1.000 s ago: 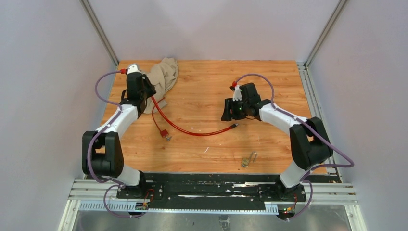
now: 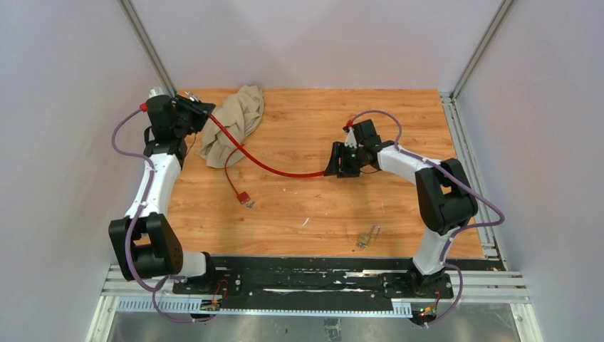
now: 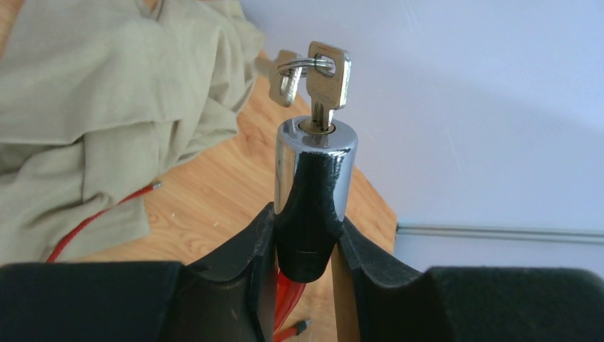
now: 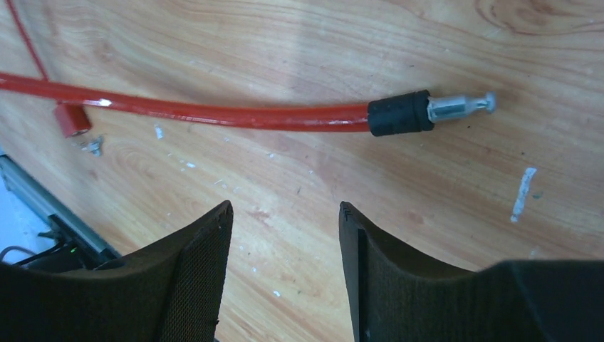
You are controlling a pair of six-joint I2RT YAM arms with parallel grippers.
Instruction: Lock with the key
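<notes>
My left gripper point(image 2: 201, 107) is raised at the back left, shut on the chrome lock head point(image 3: 312, 185) of a red cable lock point(image 2: 262, 163). Keys on a ring point(image 3: 326, 75) stand in its keyhole. The cable sweeps down to the right, where its free end, a black sleeve point(image 4: 388, 114) with a metal pin point(image 4: 459, 107), shows in the right wrist view. My right gripper hangs open just short of that end, with nothing between its fingers.
A beige cloth point(image 2: 233, 117) lies at the back left. A thin red cable with a red block point(image 2: 243, 197) lies at centre left. A brass padlock point(image 2: 362, 239) rests at the front right. The middle is otherwise clear.
My left gripper has moved back and to the left with the lock head, drawing the cable's free end leftward. My right gripper has shifted slightly, now nearer that end.
</notes>
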